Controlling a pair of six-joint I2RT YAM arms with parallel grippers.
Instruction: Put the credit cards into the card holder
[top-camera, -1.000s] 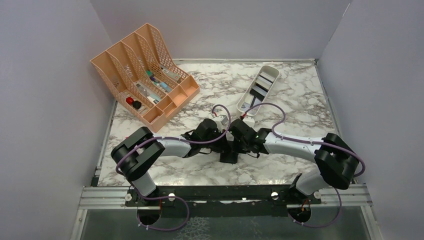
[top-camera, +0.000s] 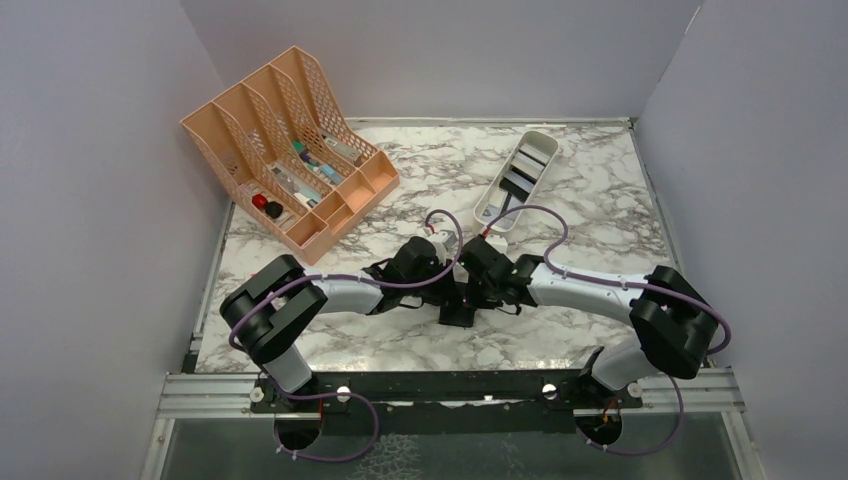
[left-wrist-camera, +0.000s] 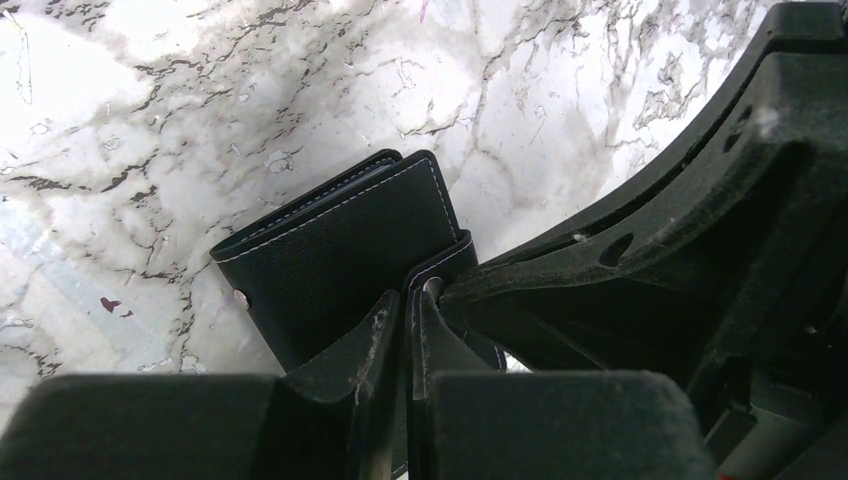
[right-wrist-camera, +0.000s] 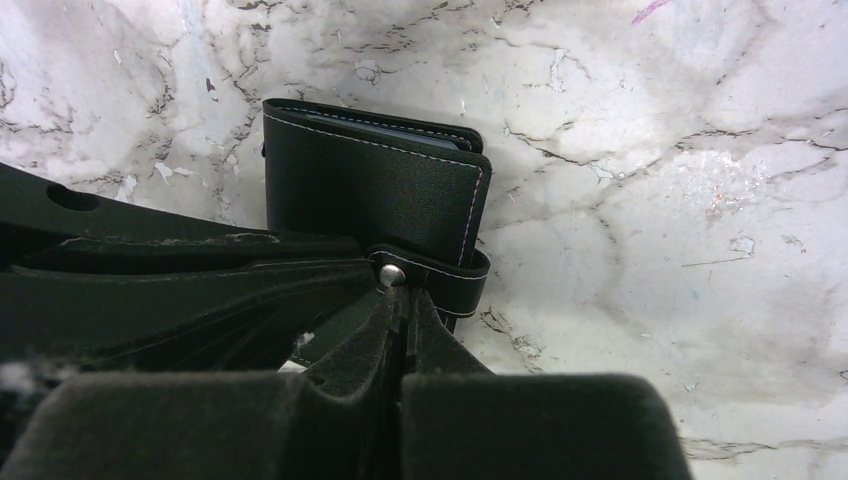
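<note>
The black card holder (top-camera: 457, 317) lies folded on the marble table at front centre, with a strap (right-wrist-camera: 455, 285) and silver snap (right-wrist-camera: 392, 275) across its face. A greyish edge shows between its covers in the right wrist view; no separate card can be made out. My left gripper is shut on the holder at the strap's end, though exactly what part it grips is mostly hidden. Right beside it, my right gripper is shut at the snap, with nothing visible between its fingers. The two grippers nearly touch.
A peach-coloured organizer (top-camera: 337, 205) with several small items stands at the back left. Behind the arms sits a narrow pale tray (top-camera: 549, 137) with dark and light sections. The table is bare at right and in front of the holder.
My right gripper has shifted very slightly toward the front over the holder. The left arm and the holder have stayed practically still.
</note>
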